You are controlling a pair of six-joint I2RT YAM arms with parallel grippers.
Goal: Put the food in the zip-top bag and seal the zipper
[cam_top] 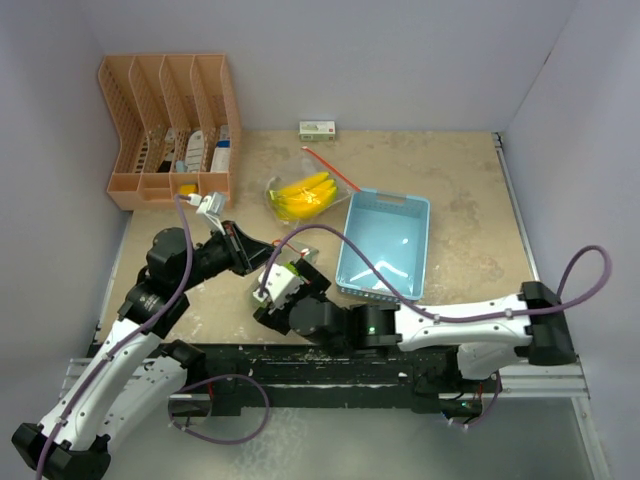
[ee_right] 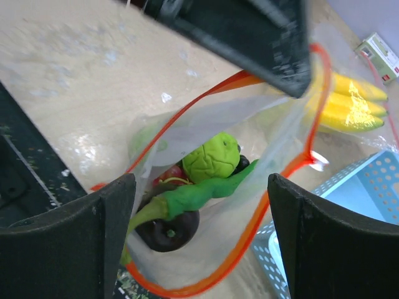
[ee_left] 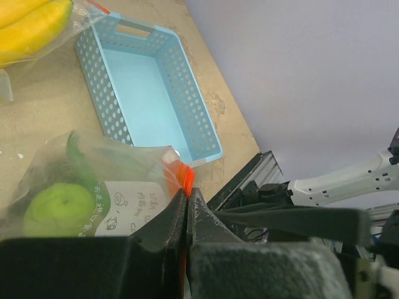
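Observation:
A clear zip top bag point(ee_left: 131, 163) with an orange zip edge holds the food. Its mouth gapes in the right wrist view, showing a green pepper point(ee_right: 198, 193), a bumpy green piece point(ee_right: 212, 157), a dark round vegetable point(ee_right: 171, 233) and something red point(ee_right: 173, 177). My left gripper is shut on the orange edge at one corner of the bag. My right gripper stands open, its dark fingers point(ee_right: 324, 240) on either side of the mouth. From the top, the right gripper hides most of this bag.
A pale blue basket point(cam_top: 345, 240) stands empty to the right. Behind lies another bag with yellow bananas point(cam_top: 303, 197). An orange divided rack point(cam_top: 128, 150) and a small box point(cam_top: 317, 131) are at the back. The table's right side is otherwise clear.

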